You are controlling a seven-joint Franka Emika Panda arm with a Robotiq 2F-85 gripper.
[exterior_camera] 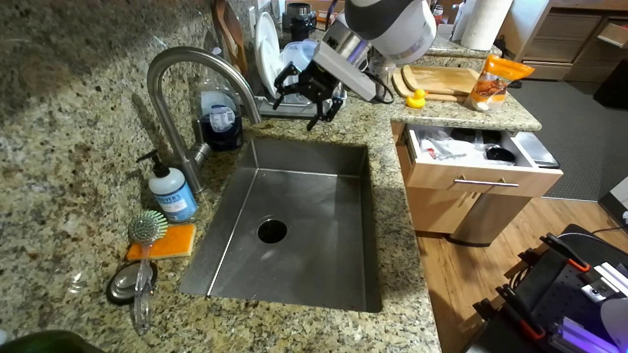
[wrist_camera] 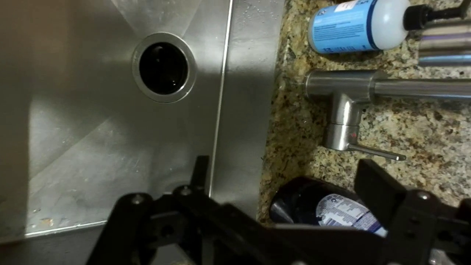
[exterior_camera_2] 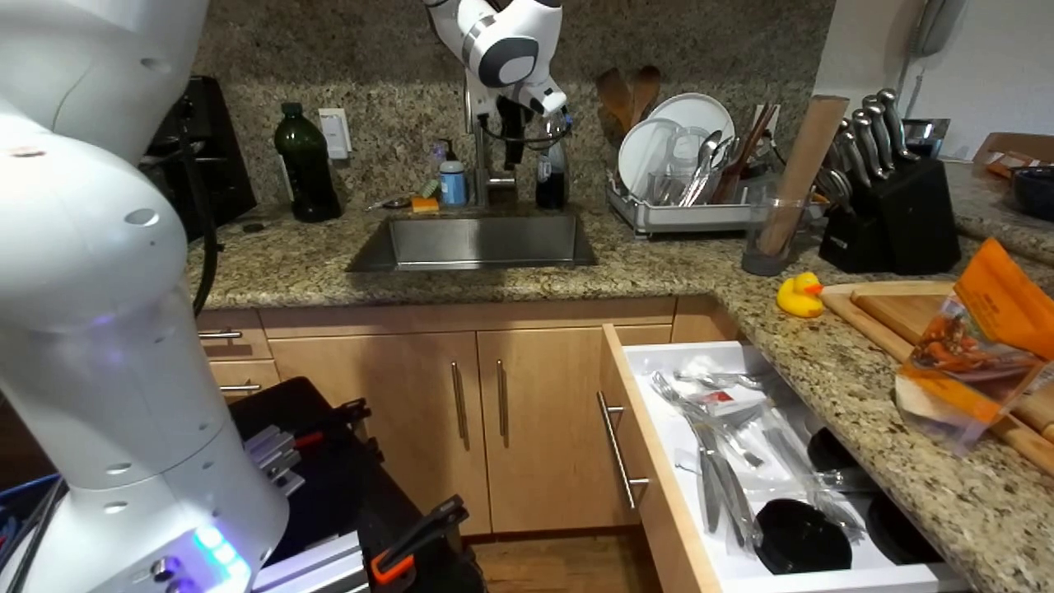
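Note:
My gripper (exterior_camera: 294, 114) hangs in the air beyond the far edge of the empty steel sink (exterior_camera: 312, 217), in front of the dish rack. Its black fingers stand wide apart, open, with nothing held. From the wrist view, the gripper spans the sink's edge, one finger over the basin and the other over the counter. A dark soap bottle (wrist_camera: 300, 198) lies below, between the fingers in that view and partly covered by them. Near it are the faucet handle (wrist_camera: 342, 137) and the blue-labelled pump bottle (wrist_camera: 344, 28).
The tall curved faucet (exterior_camera: 156, 88) rises at the sink's left. A dish rack (exterior_camera_2: 682, 212) with plates stands at the back. An orange sponge (exterior_camera: 170, 241) lies under a brush. A yellow duck (exterior_camera_2: 800, 295) sits near the open cutlery drawer (exterior_camera_2: 642, 395).

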